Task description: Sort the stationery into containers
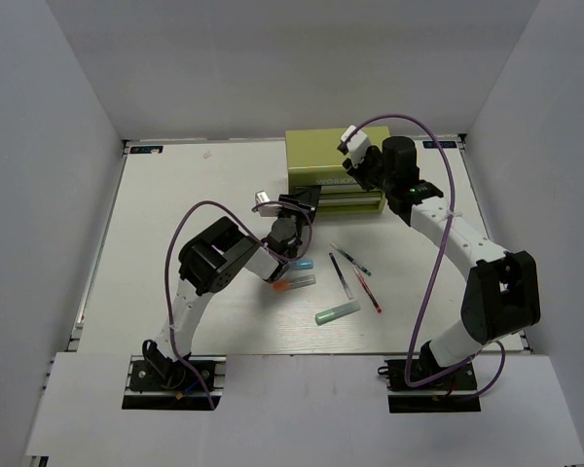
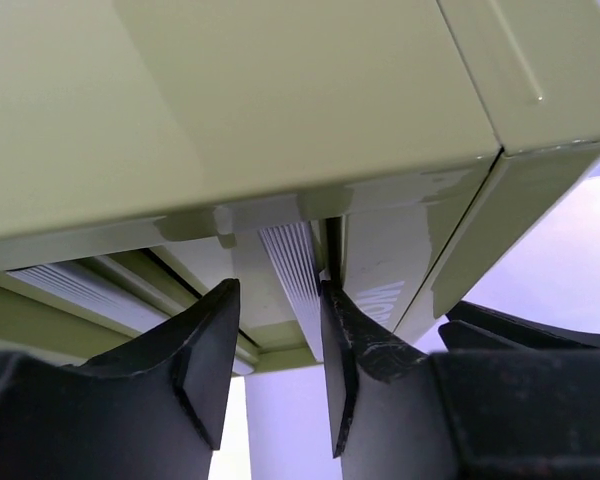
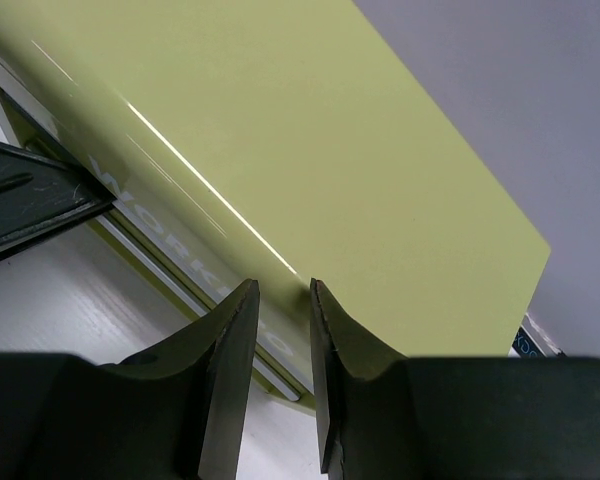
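Note:
An olive-green box (image 1: 314,151) with pale drawer fronts stands at the back of the table. By its front left, my left gripper is partly open, its fingers spread in front of a ridged pale strip (image 2: 288,250) on the box; I cannot tell whether they touch it. My right gripper is open by a narrow gap at the lettered front edge, nothing gripped between its fingers. Loose on the table lie a green marker (image 1: 338,312), an orange marker (image 1: 294,283), a blue marker (image 1: 299,265), a red pen (image 1: 367,291), a dark pen (image 1: 341,275) and a green pen (image 1: 350,259).
Bare white tabletop (image 1: 156,224) stretches along the left side, and more is free at the front right. Grey walls close in the back and both sides. Both arms reach in from the front, close together at the box.

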